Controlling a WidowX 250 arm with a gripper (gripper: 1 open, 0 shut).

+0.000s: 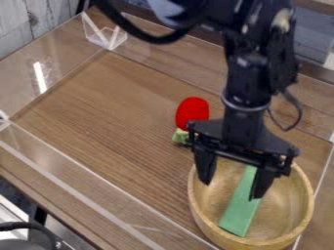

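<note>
My black gripper (pixel 235 168) is low over a pale wooden bowl (pixel 284 230) at the lower right, its two fingers apart. Inside the bowl lies a green bar (pixel 240 211). Behind the gripper on the left sit a red rounded object (pixel 192 111) and a small light-green piece (pixel 182 138), partly hidden by the gripper.
The wooden table (pixel 81 134) has free room across its left and middle. A clear wire-like or plastic item (pixel 104 27) stands at the back left. A dark object is cut off at the lower left corner.
</note>
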